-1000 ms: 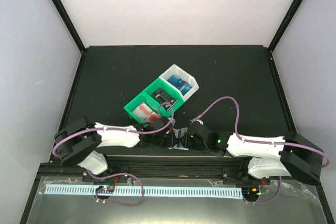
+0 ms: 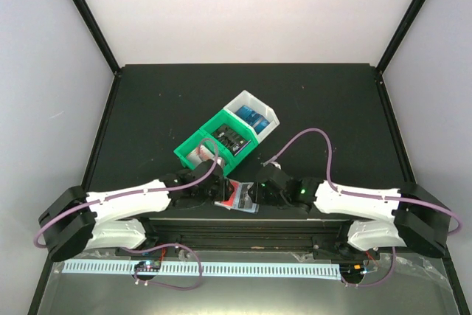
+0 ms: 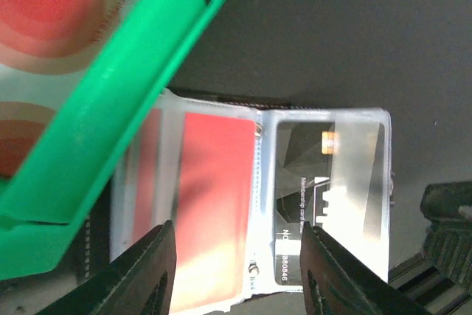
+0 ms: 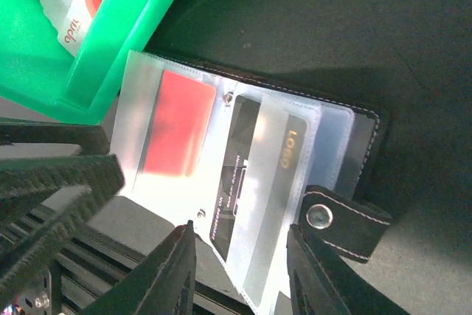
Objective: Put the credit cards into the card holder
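Note:
The card holder (image 2: 243, 197) lies spread at the table's front middle, below the green box. In the left wrist view a red card (image 3: 214, 204) shows in one clear pocket and a dark card (image 3: 299, 182) in the pocket beside it. The right wrist view shows the holder's stitched black cover and its strap with a snap (image 4: 346, 223). My left gripper stands part open over the red card and the middle seam, nothing visible between its fingers. Above the clear sleeves, my right gripper is likewise parted and empty.
A green box (image 2: 254, 149) with red-and-white and dark cards stands just behind the holder, close to my left gripper. A white box (image 2: 274, 125) holding blue cards adjoins it. The table behind and to both sides is clear.
My left arm has moved left, away from the right gripper, uncovering the red card in the holder. The right arm has shifted slightly left. The boxes have not moved.

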